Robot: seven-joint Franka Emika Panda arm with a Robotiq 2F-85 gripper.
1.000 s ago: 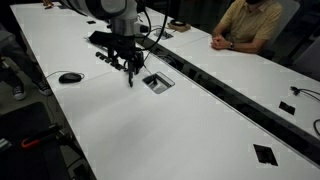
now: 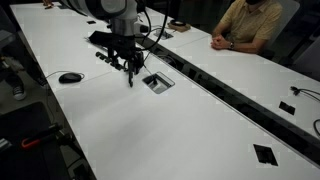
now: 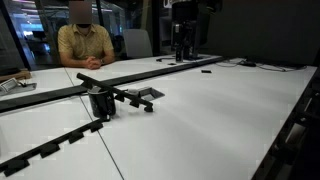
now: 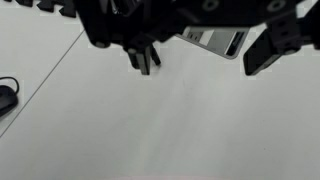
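My gripper stands open above the white table, its two dark fingers well apart in the wrist view, with nothing held between them. A shallow grey metal tray [image 2: 160, 86] lies on the table just beside the gripper in exterior view 1, and a small dark item [image 2: 150, 79] shows at it. From the wrist, part of the same tray [image 4: 222, 42] appears at the top, partly hidden behind the gripper. In exterior view 2 the gripper [image 3: 183, 53] hangs at the back, above the table.
A black computer mouse [image 2: 70, 78] with a cable lies left of the arm. A black square [image 2: 265, 155] sits at the right. One black toothed strip runs crosswise to the table seam, and another rests on a dark cup. A person [image 2: 242, 28] sits across the table. The near white surface is clear.
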